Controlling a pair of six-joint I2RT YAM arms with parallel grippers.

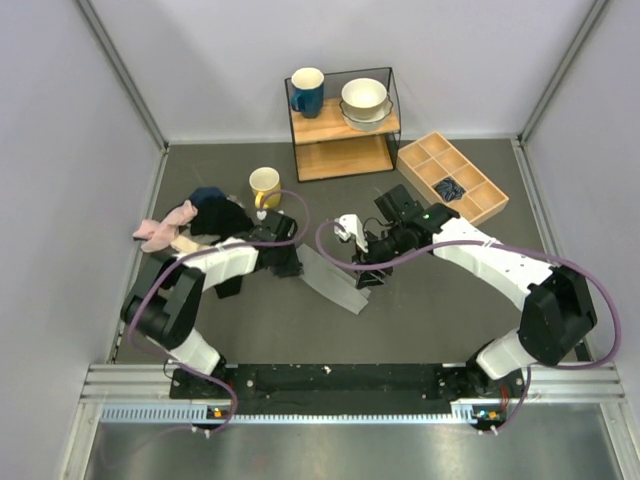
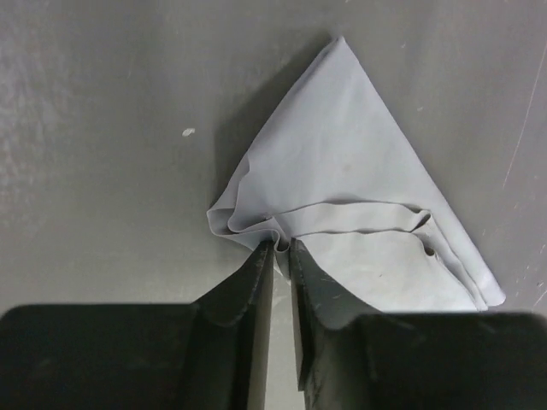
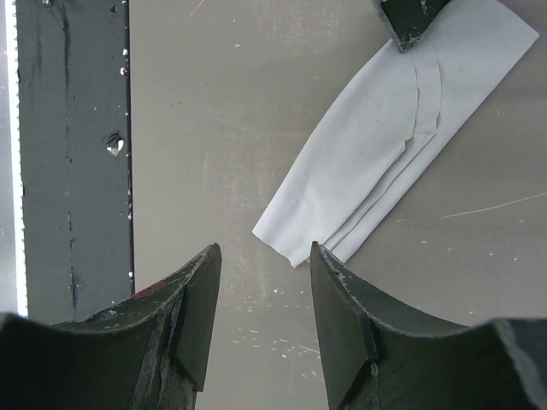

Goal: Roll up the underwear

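The grey underwear (image 1: 330,285) lies flat and folded lengthwise at the table's middle, a long piece with a layered hem. My left gripper is shut on its gathered end, pinching the fabric between its tips. My right gripper is part open above and beside the other end of the underwear (image 3: 333,171), with nothing between its fingers.
A pile of clothes (image 1: 165,230) lies at the left, a yellow mug (image 1: 264,185) behind. A wire shelf (image 1: 340,155) with cups and bowls stands at the back, a divided wooden box (image 1: 470,195) at the back right. The front table area is clear.
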